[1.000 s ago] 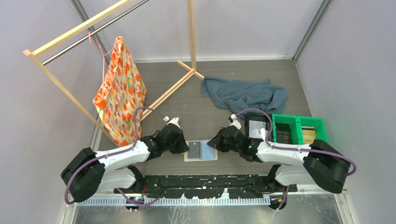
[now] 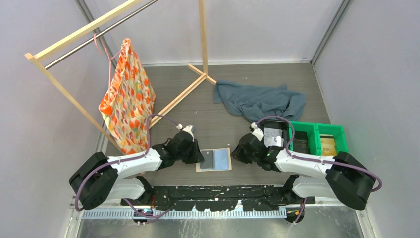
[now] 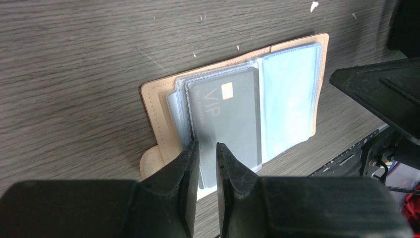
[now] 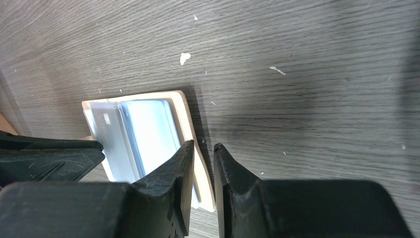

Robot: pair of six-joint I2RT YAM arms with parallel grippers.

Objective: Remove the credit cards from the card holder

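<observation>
The open card holder point(image 2: 213, 159) lies flat on the table between the grippers: tan backing, clear blue sleeves point(image 3: 287, 94), and a grey VIP card point(image 3: 225, 124) in the left side. My left gripper is over that card's left part, fingertips a little apart at the sleeve edge; whether they hold anything is not clear. My right gripper hangs just right of the holder's right edge, fingertips slightly apart, nothing between them.
Green bins point(image 2: 337, 136) and a black tray point(image 2: 272, 134) are at the right. A blue-grey cloth point(image 2: 257, 99) lies behind, a wooden rack point(image 2: 178, 96) with a hanging patterned bag stands back left. The middle table is clear.
My left gripper has moved slightly right onto the holder's left part. My right gripper has drawn back to the right, off the blue sleeve.
</observation>
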